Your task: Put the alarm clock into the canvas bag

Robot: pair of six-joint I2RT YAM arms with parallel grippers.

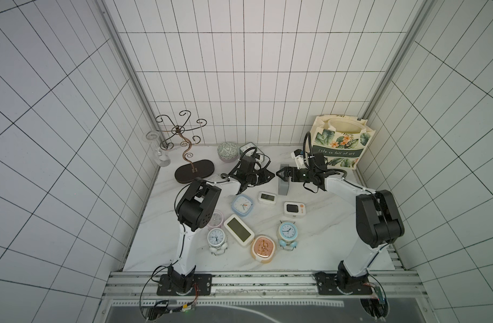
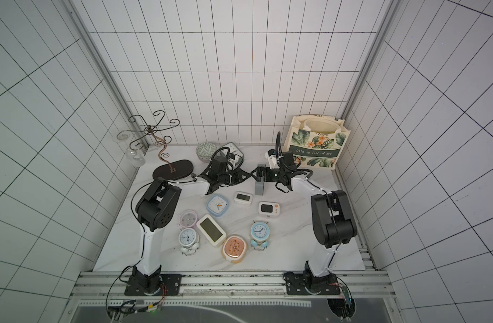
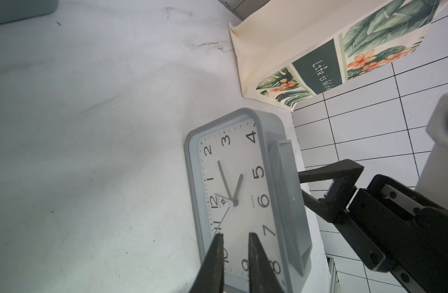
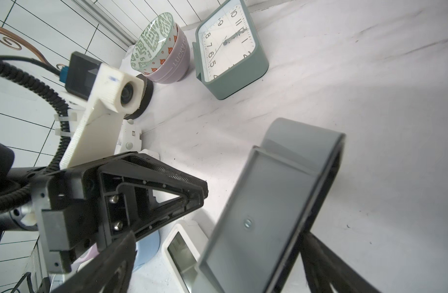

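A grey rectangular alarm clock (image 3: 238, 195) stands on edge between the grippers, its face toward my left gripper, whose narrow dark tips are just in front of it; how far open they are is unclear. My right gripper (image 1: 283, 173) is open around the back of the clock (image 4: 263, 205); in its wrist view the fingers flank the casing. The canvas bag (image 1: 340, 150), printed with leaves and flowers, stands at the back right, behind my right gripper.
Several other clocks (image 1: 239, 230) cover the front middle of the table. A green clock (image 4: 226, 44) and bowls (image 4: 155, 48) stand at the back. An iron stand (image 1: 194, 171) and glass vessel are at back left.
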